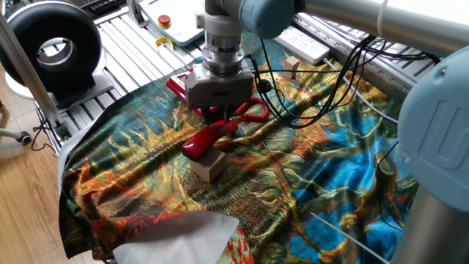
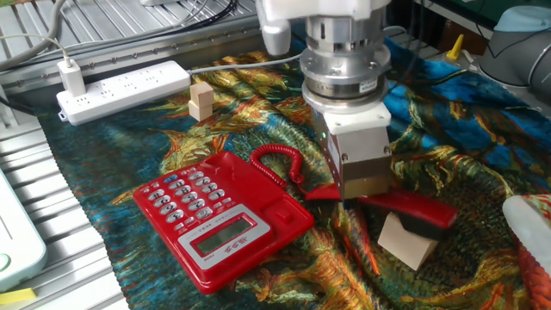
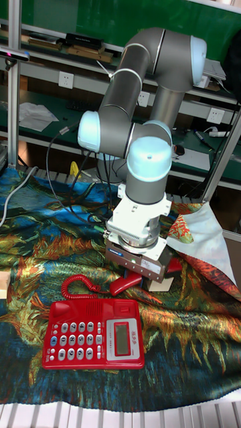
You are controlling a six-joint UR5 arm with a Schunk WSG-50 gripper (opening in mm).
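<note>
A red telephone handset (image 1: 204,142) lies slanted, its near end over a wooden block (image 1: 209,167). My gripper (image 1: 218,122) is down at the middle of the handset and seems shut on it, though the body of the gripper hides most of the fingers. Beside it, the red phone base (image 2: 222,222) lies keypad up with an empty cradle. A coiled red cord (image 2: 277,161) runs from the base towards the handset. In the third view the handset (image 3: 126,284) shows on both sides of my gripper (image 3: 139,278).
Small stacked wooden blocks (image 2: 201,101) and a white power strip (image 2: 125,93) stand beyond the phone. A rumpled patterned cloth (image 1: 132,183) covers the table. Black cables (image 1: 322,103) hang near the arm. Cloth nearer the front is clear.
</note>
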